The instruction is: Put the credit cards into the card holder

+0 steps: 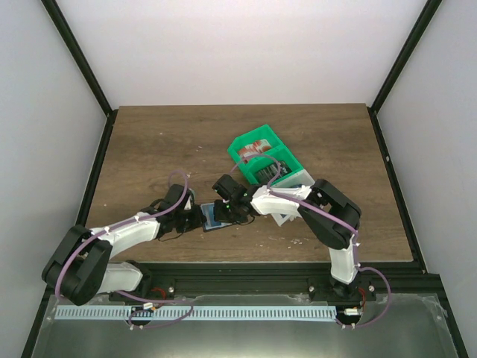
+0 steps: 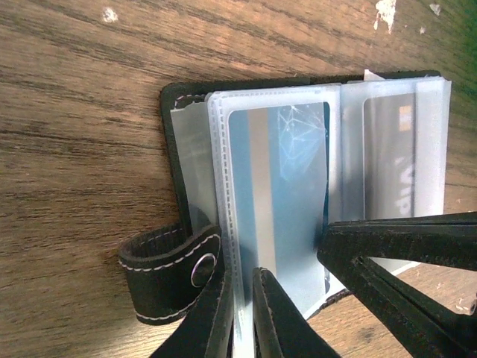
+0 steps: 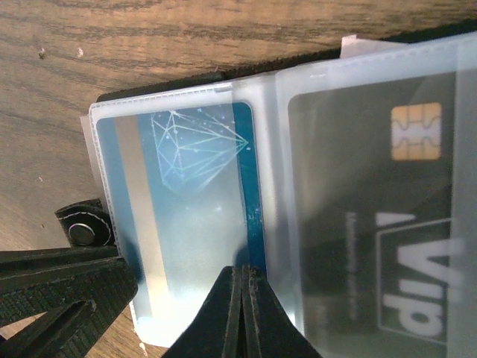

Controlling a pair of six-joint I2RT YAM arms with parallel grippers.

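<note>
The card holder [image 2: 179, 104] lies unfolded on the wood, a black cover with clear sleeves and a snap strap [image 2: 160, 276]. A blue card [image 2: 294, 156] with a grey stripe sits in one sleeve; beside it is a sleeve with a dark chip card [image 3: 358, 201]. My left gripper is shut on the outer edge of the blue card's sleeve. Over the blue card, towards its far side from that edge, my right gripper is shut with nothing seen between its fingers. From above, both grippers hide much of the holder.
Behind the right arm stands a green divided tray [image 1: 244, 139] with red-and-white items [image 1: 255, 150] and dark cards [image 1: 268, 171] in it. A white sheet-like thing [image 1: 282, 218] shows partly under that arm. Bare wood lies at the back left.
</note>
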